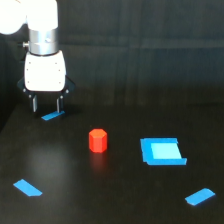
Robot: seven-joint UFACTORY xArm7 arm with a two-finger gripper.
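Observation:
My white gripper point(46, 100) hangs at the upper left, over a dark tabletop point(110, 190), with its two black fingers apart and nothing seen between them. A red hexagonal block point(98, 140) sits near the middle. To its right is a blue tape square point(151, 160) with a pale centre.
Short blue tape strips lie below my gripper point(52, 115), at the front left point(27, 187) and at the front right point(200, 196). The rest of the table is clear, and the dark backdrop closes off the back.

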